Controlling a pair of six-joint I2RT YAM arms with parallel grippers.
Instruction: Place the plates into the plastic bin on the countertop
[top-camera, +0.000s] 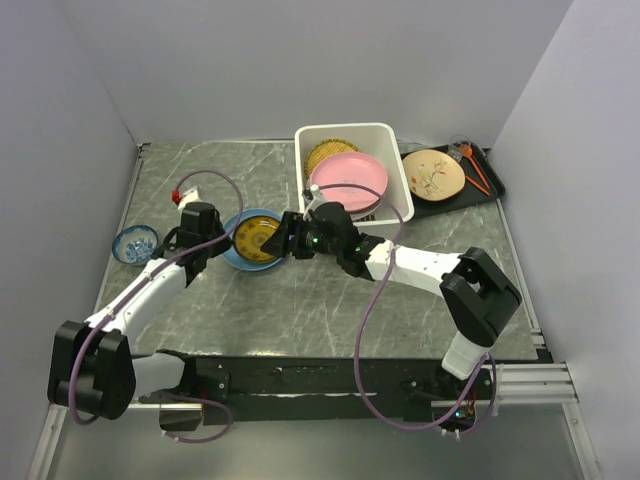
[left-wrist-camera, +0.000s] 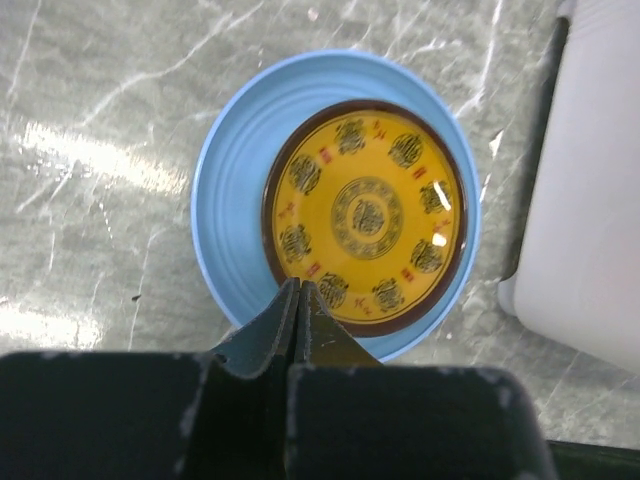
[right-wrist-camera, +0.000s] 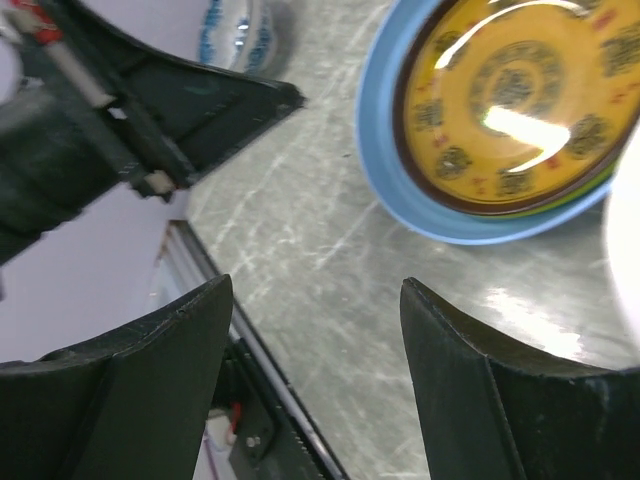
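A yellow patterned plate (left-wrist-camera: 366, 220) rests inside a light blue plate (left-wrist-camera: 230, 170) on the counter. My left gripper is shut with nothing showing between its fingers, at the left rim of these plates. My right gripper is open at the plates' right-front side, fingers apart over bare counter. The white plastic bin (top-camera: 392, 160) holds a pink plate (top-camera: 348, 181) and a yellow woven-rim plate (top-camera: 329, 149).
A small blue-and-white bowl (top-camera: 135, 244) lies at the far left. A black tray (top-camera: 480, 195) at the right holds a floral plate (top-camera: 433, 175) and orange utensils (top-camera: 474, 166). Bare counter lies in front of the plates.
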